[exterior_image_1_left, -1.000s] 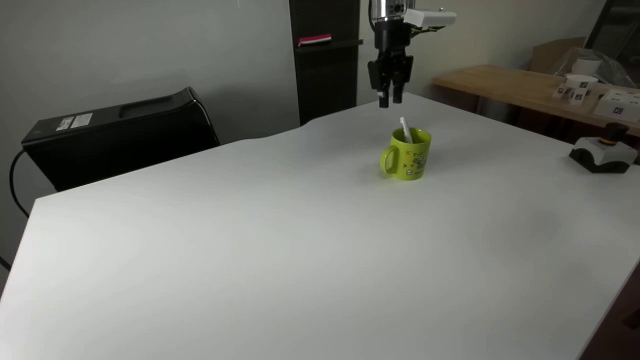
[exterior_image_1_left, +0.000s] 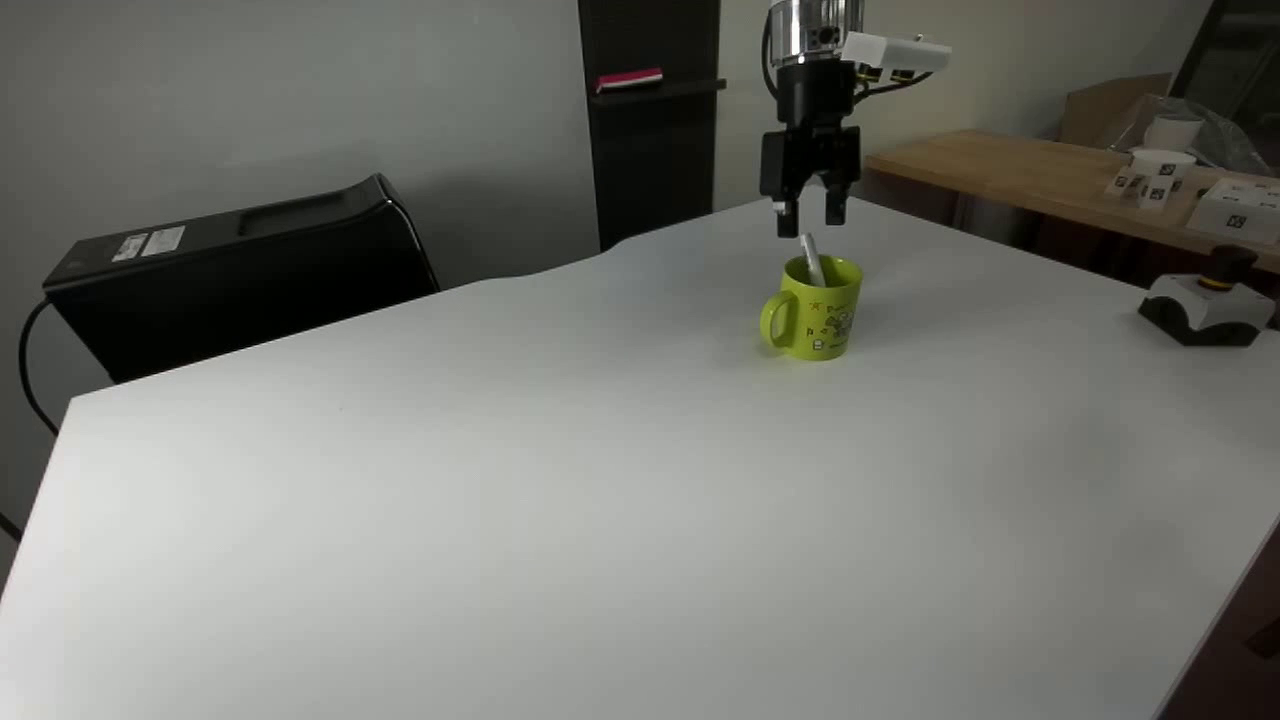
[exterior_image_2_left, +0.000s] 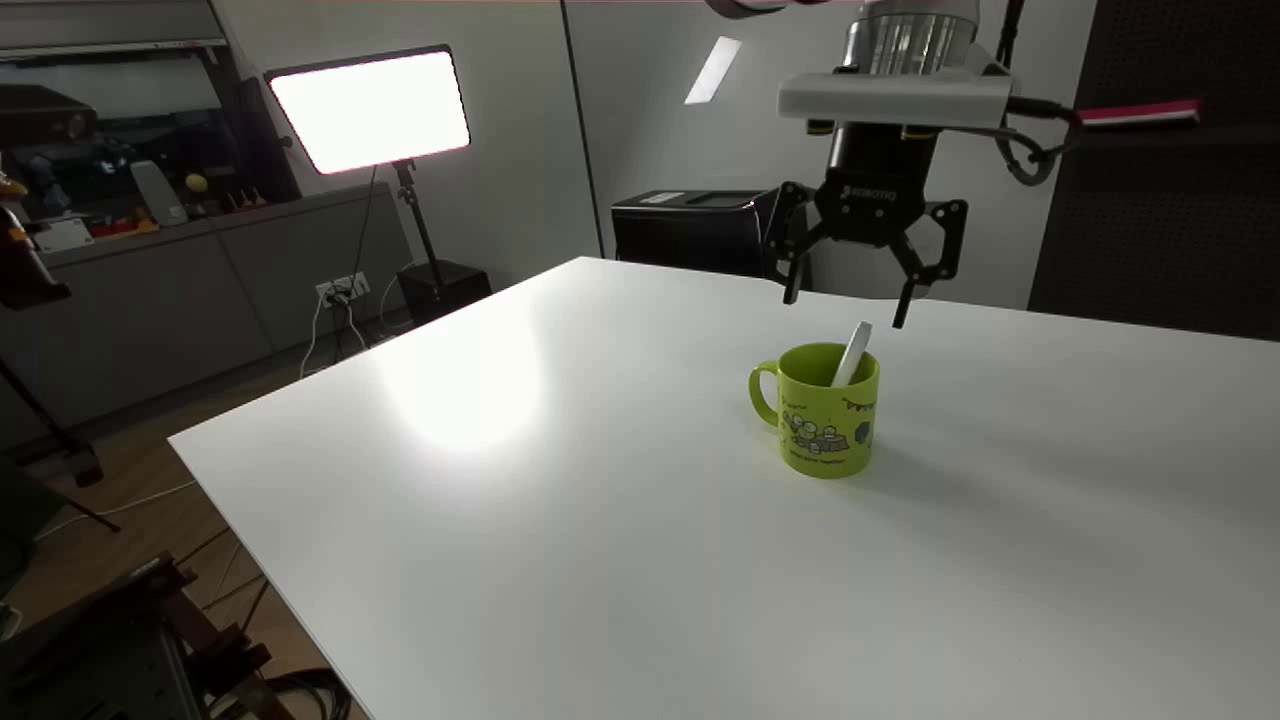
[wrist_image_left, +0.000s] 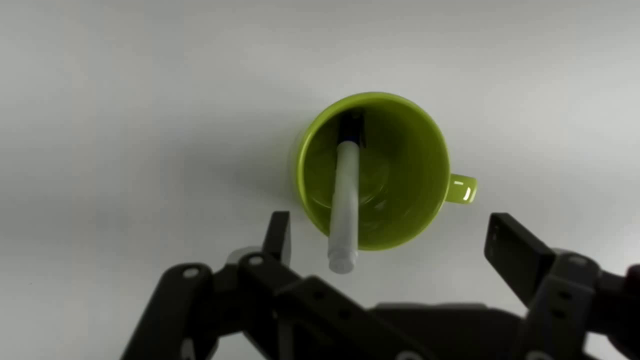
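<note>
A lime-green mug (exterior_image_1_left: 821, 318) with printed drawings stands upright on the white table, its handle to the left in both exterior views. Leaning inside it is a white marker (exterior_image_2_left: 852, 355), whose upper end sticks out past the rim. From above, in the wrist view, the marker's dark end (wrist_image_left: 350, 127) lies down in the mug (wrist_image_left: 414, 168). My gripper (exterior_image_2_left: 845, 307) hangs above and a little behind the mug, open and empty. The marker (wrist_image_left: 344, 210) lies ahead of the gap between the fingertips, clear of both.
Around the mug the white table (exterior_image_1_left: 480, 516) is bare. A small white-and-black device with a dark knob (exterior_image_1_left: 1206, 300) sits at the table's right side. Beyond the far left edge stands a black machine (exterior_image_1_left: 240, 270).
My gripper has come lower and shifted to the right in exterior view 1, closer to the mug. The mug and marker have stayed where they were.
</note>
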